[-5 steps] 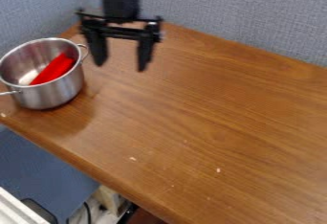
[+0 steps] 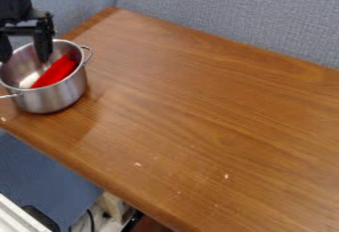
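Note:
My black gripper (image 2: 24, 40) is at the upper left of the camera view, open, its fingers over the back-left part of a steel pot (image 2: 56, 95) with two side handles. Inside the pot a long red object (image 2: 56, 70) lies slanted. The gripper partly hides the pot's back rim, and part of the gripper is cut off by the frame's left edge.
The wooden table (image 2: 212, 117) is clear across the middle and right. A grey fabric wall (image 2: 239, 8) runs behind it. Blue fabric and some cables show below the table's left edge.
My gripper has moved left from above the middle-back of the table to over the pot. The pot and its contents have not visibly moved.

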